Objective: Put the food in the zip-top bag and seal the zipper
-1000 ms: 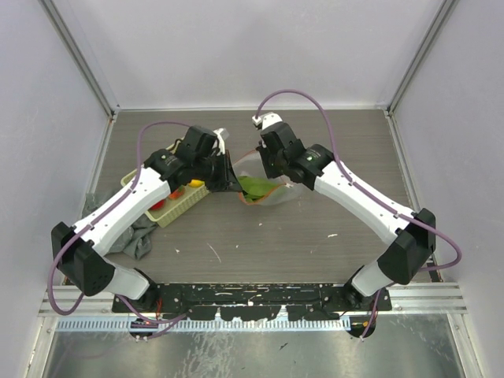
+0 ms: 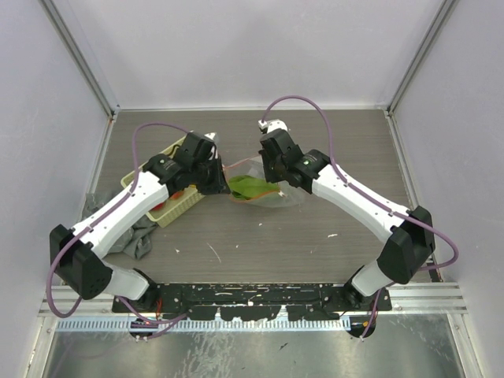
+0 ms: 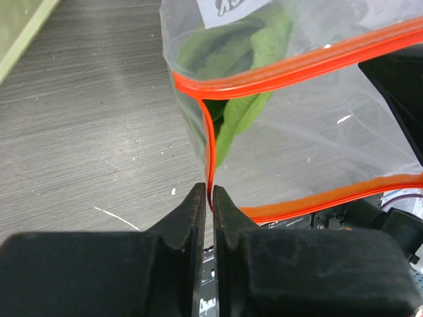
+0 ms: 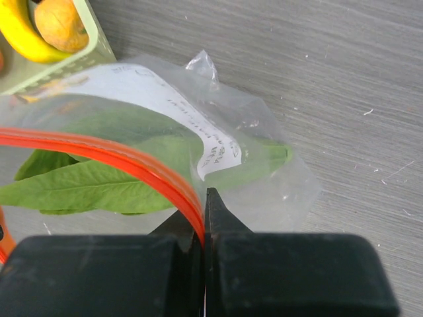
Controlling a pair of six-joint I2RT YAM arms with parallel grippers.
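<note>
The clear zip top bag (image 2: pixel 276 198) lies mid-table, its orange-edged mouth spread between my two grippers. Green leafy food (image 2: pixel 249 187) is inside it; the right wrist view shows the long leaves (image 4: pixel 92 185) reaching into the bag. My left gripper is parted by a narrow gap, and the orange rim (image 3: pixel 211 158) at a mouth corner runs down between its fingertips. On the opposite side of the mouth, my right gripper is shut on the orange rim (image 4: pixel 182 195). A printed white label (image 4: pixel 158 99) shows on the bag's wall.
Left of the bag stands a pale yellow basket (image 2: pixel 183 206), partly under my left arm, with red food (image 2: pixel 159 206) in it. The right wrist view shows a banana (image 4: pixel 25 33) and a round orange-brown item (image 4: pixel 61 25) there. Grey cloth (image 2: pixel 135 238) lies at the left. The table's right side is clear.
My left gripper has shifted a little left, and the bag's near mouth corner has moved left with it, widening the mouth. The right gripper came slightly right and down.
</note>
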